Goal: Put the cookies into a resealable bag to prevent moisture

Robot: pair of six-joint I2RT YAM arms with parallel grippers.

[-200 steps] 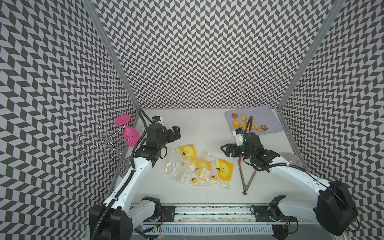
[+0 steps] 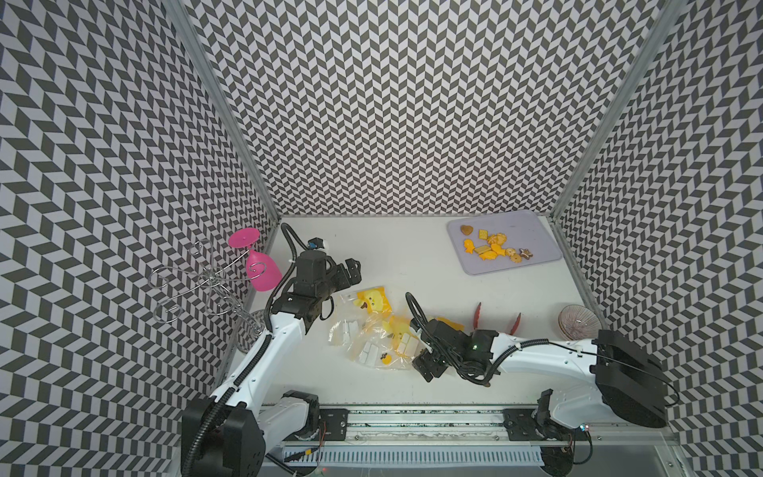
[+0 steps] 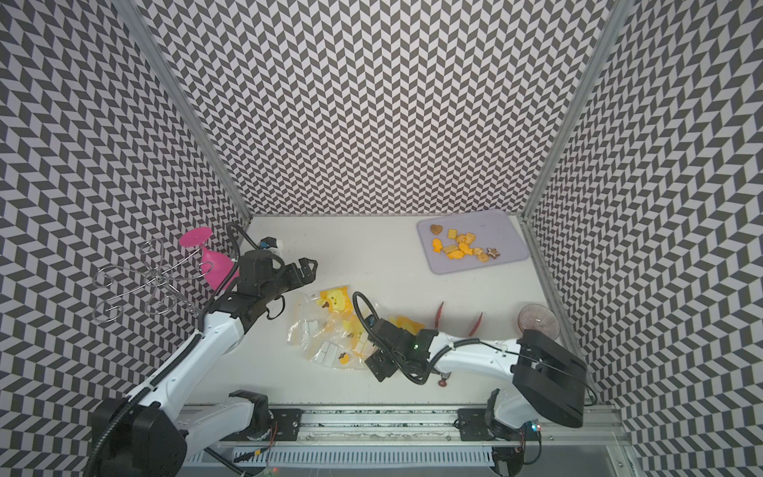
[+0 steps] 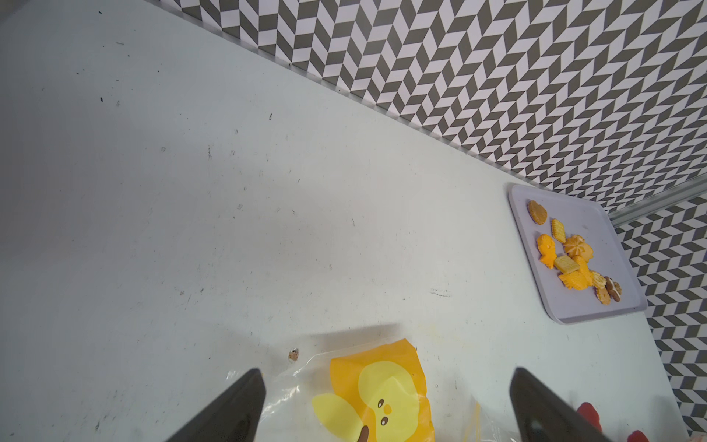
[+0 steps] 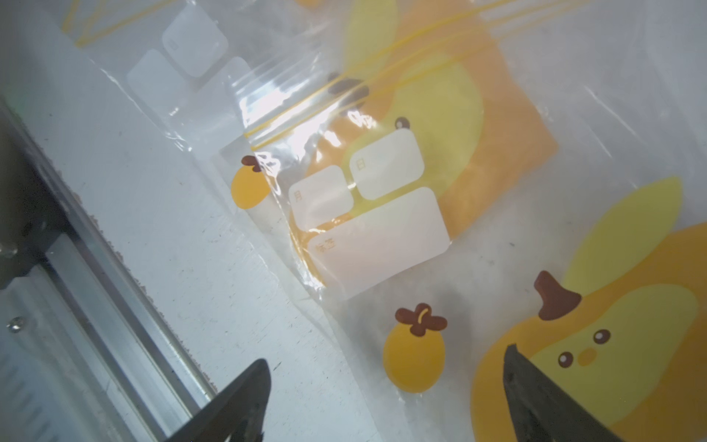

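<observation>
Several overlapping clear resealable bags [image 2: 367, 334] with yellow duck-like prints lie flat at the table's front middle. In the right wrist view, the yellow zip lines of one bag [image 5: 383, 243] run across the top. My right gripper stands open above the bags' front right part, its fingers apart and nothing between them. My left gripper [image 2: 353, 272] is open too, in the air just behind and left of the bags, holding nothing. The cookies [image 2: 494, 247] lie in a loose group on the lilac tray [image 2: 540, 258] at the back right.
Red-tipped tongs [image 2: 477, 316] lie right of the bags, partly under the right arm. A glass bowl [image 2: 580, 322] is at the right edge. A pink wine glass hangs upside down on a wire rack [image 2: 210, 278] at the left. The back middle is bare.
My right gripper has swung from beside the tongs, left and toward the front, to a place over the bags. The left arm has barely moved. Bags and cookies look unmoved.
</observation>
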